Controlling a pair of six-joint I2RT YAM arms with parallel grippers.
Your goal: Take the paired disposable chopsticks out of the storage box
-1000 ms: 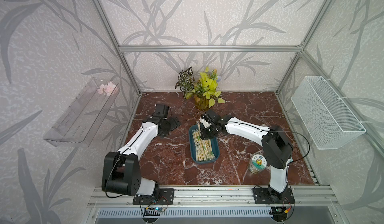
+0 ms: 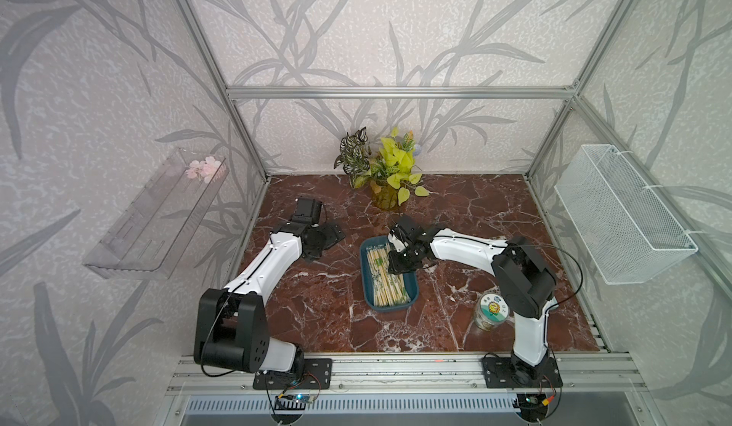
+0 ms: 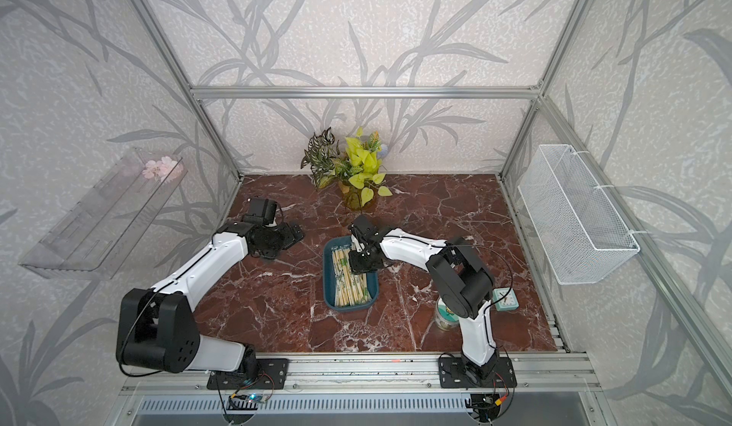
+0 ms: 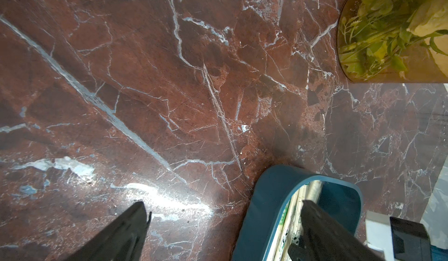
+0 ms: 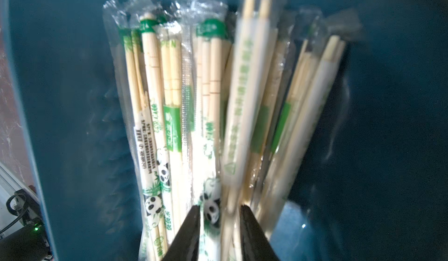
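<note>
A teal storage box (image 2: 366,289) in the table's middle holds several packs of wrapped chopsticks (image 2: 381,281), side by side; the right wrist view shows them closely, partly blurred, with a white paired set (image 5: 240,97) lying over the others. My right gripper is low in the box over their lower part, its fingers apart around part of that white pack; grip on it is not visible. My left gripper hangs open over bare table left of the box, nothing between its fingers.
A potted plant (image 2: 386,167) stands at the back. A lidded jar (image 2: 492,308) is at the front right. A clear tray (image 2: 152,228) hangs on the left wall, a white mesh basket (image 2: 625,235) on the right. Table left of the box is clear.
My right gripper has moved slightly right and toward the front over the box. My left arm has stayed still.
</note>
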